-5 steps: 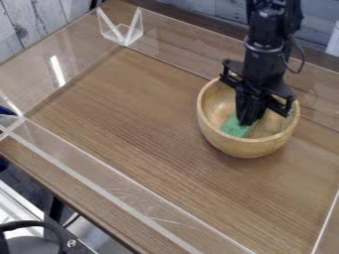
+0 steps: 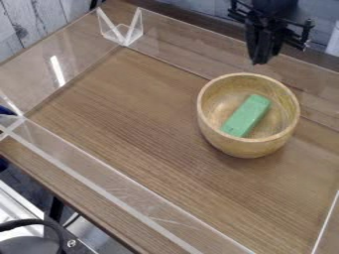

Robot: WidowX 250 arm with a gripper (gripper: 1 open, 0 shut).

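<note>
A round wooden bowl (image 2: 248,139) sits on the wooden tray floor, right of centre, with a green oblong block (image 2: 247,116) lying inside it. My black gripper (image 2: 261,53) is above and behind the bowl at the top right, clear of both bowl and block. Its fingertips are small and dark; whether they are apart or closed is hard to make out.
Clear plastic walls (image 2: 119,30) edge the tray at the back and left. The left and front of the wooden floor are empty. A black device with cables (image 2: 27,243) is at the bottom left, outside the tray.
The gripper has risen up and back, away from the green block in the bowl, which is now fully in view.
</note>
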